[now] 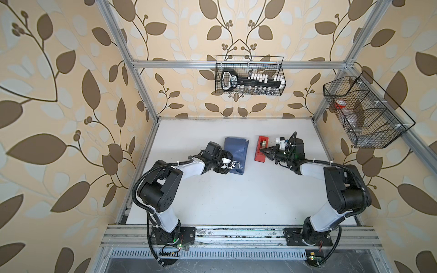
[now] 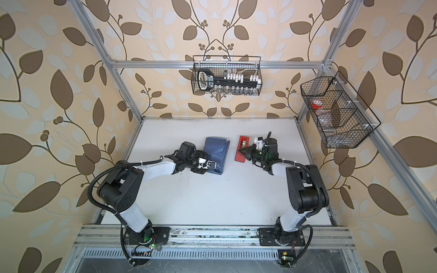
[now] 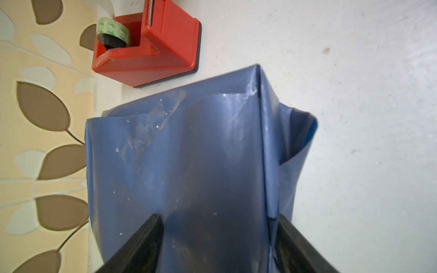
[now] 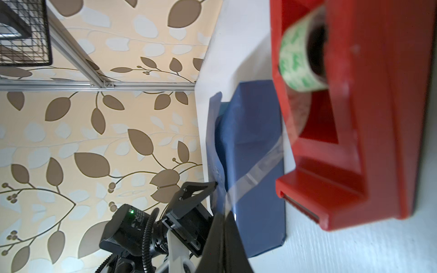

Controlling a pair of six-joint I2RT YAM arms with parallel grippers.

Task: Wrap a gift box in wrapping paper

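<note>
The box wrapped in dark blue paper (image 1: pixel 236 147) lies on the table between my arms. In the left wrist view, its wrapping (image 3: pixel 195 159) has a clear tape patch on top and a folded flap (image 3: pixel 295 129) standing out at one end. My left gripper is part open over the near part of the box, its fingers spread. A red tape dispenser (image 1: pixel 261 149) stands right of the box. My right gripper is shut beside it; a clear tape strip (image 4: pixel 257 170) runs from the roll (image 4: pixel 298 56) to its fingertips.
Wire baskets hang on the back wall (image 1: pixel 250 84) and on the right side (image 1: pixel 359 113), above the table. The table's front half (image 1: pixel 241 200) is clear.
</note>
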